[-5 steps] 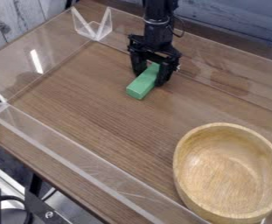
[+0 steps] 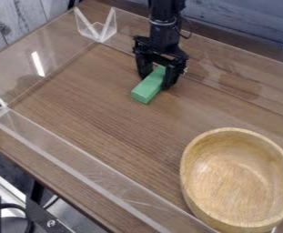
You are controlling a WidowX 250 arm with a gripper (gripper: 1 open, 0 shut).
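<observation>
The black gripper [image 2: 158, 55] hangs down from the top centre, its fingers around the upper part of a green block [image 2: 147, 90] that lies on the wooden table [image 2: 95, 136]. The lower part of the block shows below the fingers. Whether the fingers are shut on it or only around it is hard to tell.
A round beige bowl [image 2: 235, 177] fills the lower right. A clear angular container [image 2: 95, 25] stands at the upper left. Dark cables [image 2: 10, 211] show at the lower left edge. The middle and left of the table are bare.
</observation>
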